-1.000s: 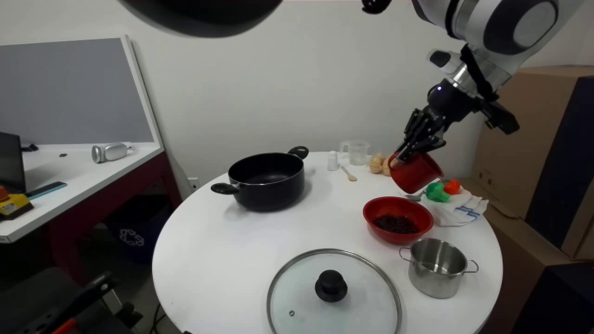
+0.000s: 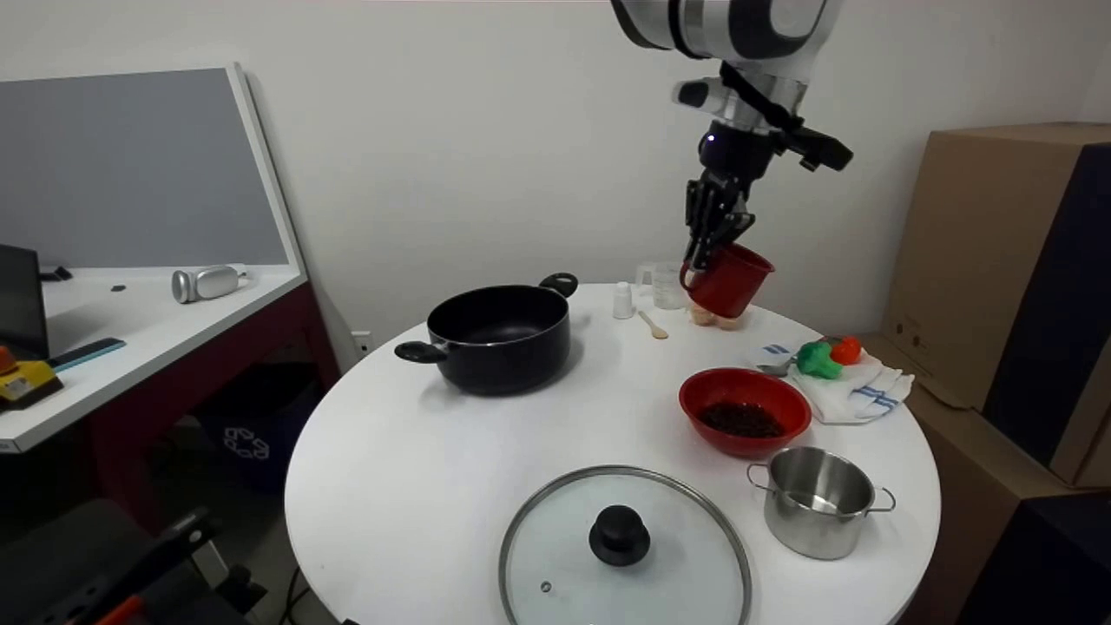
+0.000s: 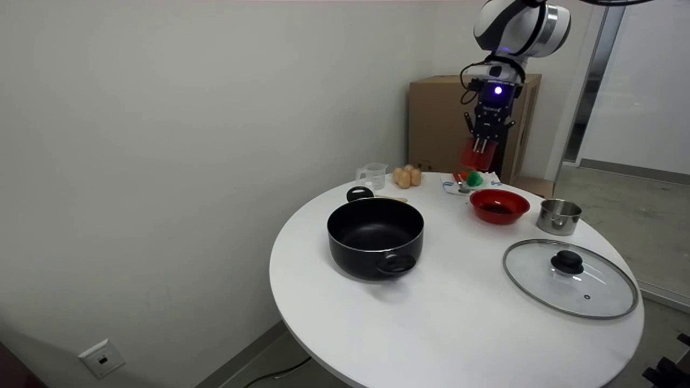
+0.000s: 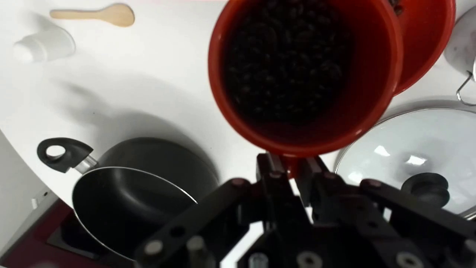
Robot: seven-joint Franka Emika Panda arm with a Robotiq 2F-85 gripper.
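A red cup [image 2: 734, 282] hangs above the back right of the table, with my gripper [image 2: 700, 265] shut on its handle. It is tilted in exterior view 1. Looking into the cup [image 4: 308, 143] from the wrist view, dark beans [image 4: 288, 62] fill the bottom. The gripper's fingers [image 4: 273, 172] meet just below the near rim. More dark beans [image 2: 741, 418] lie in the red bowl [image 2: 700, 401] on the table, in front of and below the cup. A black pot [image 2: 507, 359] stands open at the left; its visible inside looks empty.
A glass lid [image 2: 667, 500] lies near the table's front, beside a steel pot [image 2: 812, 526]. Toward the back are a measuring cup [image 3: 373, 174], eggs [image 3: 406, 177], a wooden spoon [image 2: 654, 326] and a white shaker [image 2: 622, 302]. The table's middle is clear.
In exterior view 1 my gripper has moved left and slightly up with the red cup. The cup tilts less now, and a dark shape at the upper left is gone.
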